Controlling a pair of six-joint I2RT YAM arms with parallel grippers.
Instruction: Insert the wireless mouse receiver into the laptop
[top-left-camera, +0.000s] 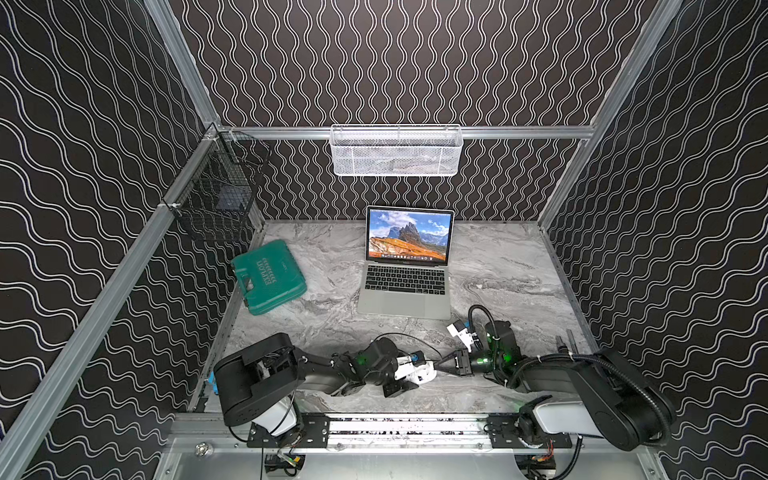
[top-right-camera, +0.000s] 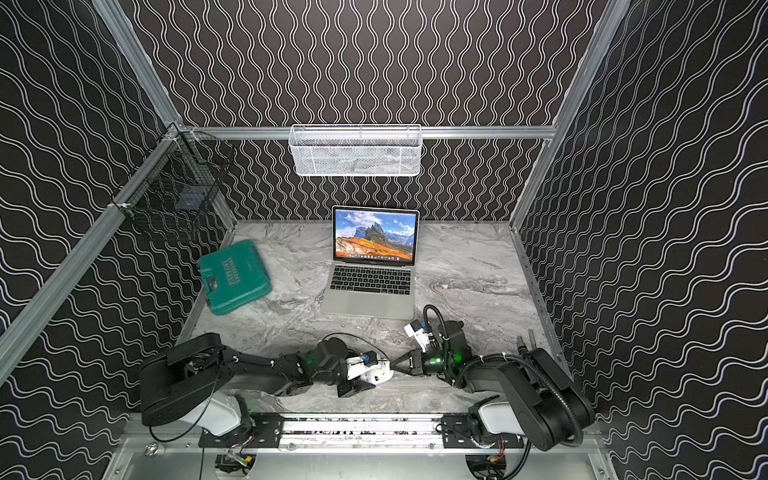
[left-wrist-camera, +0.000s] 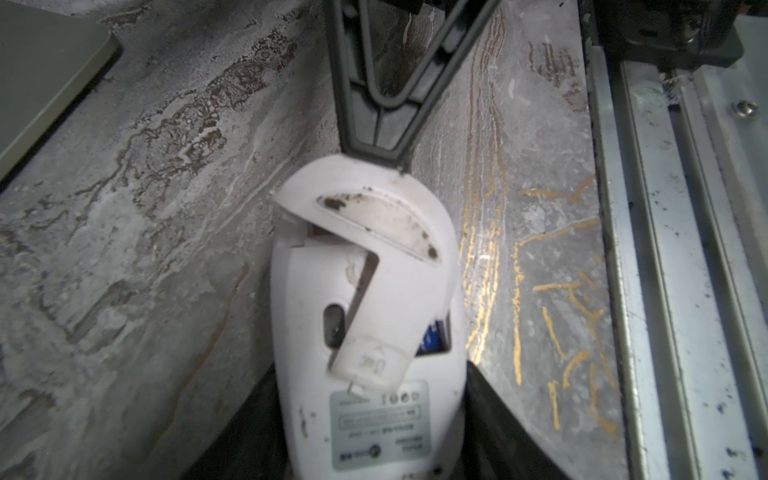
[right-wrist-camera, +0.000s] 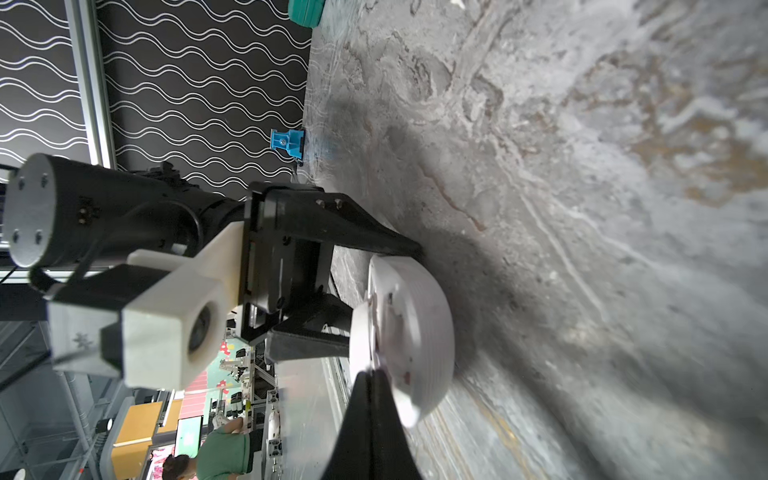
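Note:
The white mouse (left-wrist-camera: 368, 448) is held underside up by my left gripper, which is shut on its body. A white battery cover (left-wrist-camera: 392, 280) lies slanted over the mouse's open compartment, not lined up with it. Something blue (left-wrist-camera: 431, 337) shows inside beside the cover's tongue. My right gripper is shut, with its tips at the cover's rounded end; only the very edge seems pinched. No receiver can be made out. The laptop (top-left-camera: 406, 302) stands open behind the arms, its screen lit.
A green case (top-left-camera: 272, 276) lies on the left of the table. A white mesh basket (top-left-camera: 396, 152) hangs on the back rail, and a black wire basket (top-left-camera: 216, 192) at the left. The table (top-left-camera: 512, 272) right of the laptop is clear.

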